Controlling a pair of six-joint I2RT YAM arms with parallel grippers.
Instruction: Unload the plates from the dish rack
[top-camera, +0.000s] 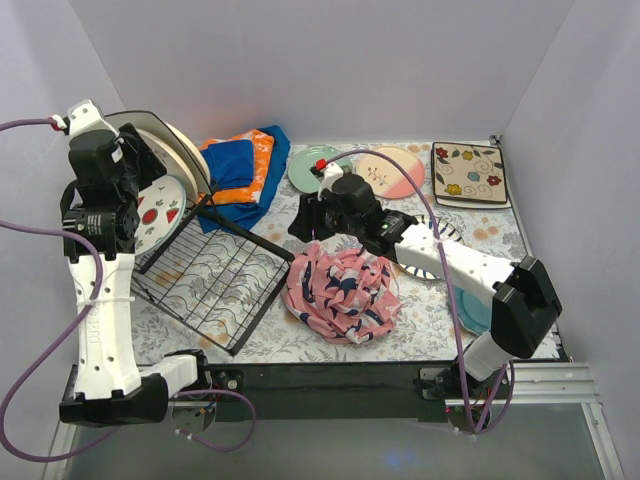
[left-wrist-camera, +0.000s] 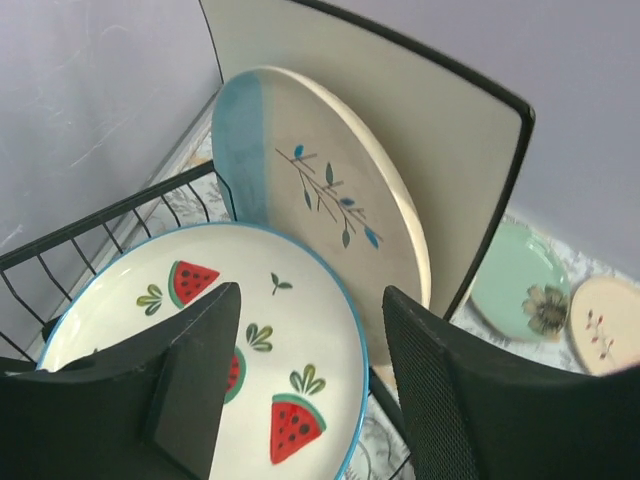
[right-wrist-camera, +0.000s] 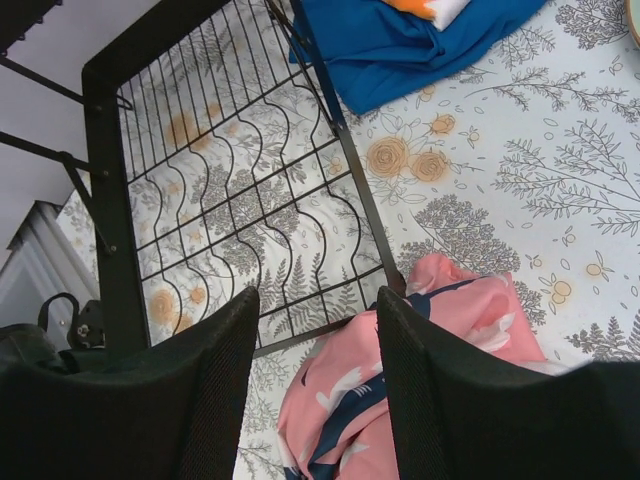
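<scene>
The dish rack holds plates at its upper left: a watermelon plate, leaning over, a branch-patterned plate behind it and a larger pale plate at the back. My left gripper is open above the watermelon plate, its fingers near that plate's top. My right gripper stands open over the crumpled pink cloth, to the right of the rack's empty front section.
Laid on the counter are a green plate, a pink plate, square plates, a striped plate and a teal plate. Blue and orange cloths lie behind the rack. Walls close in on both sides.
</scene>
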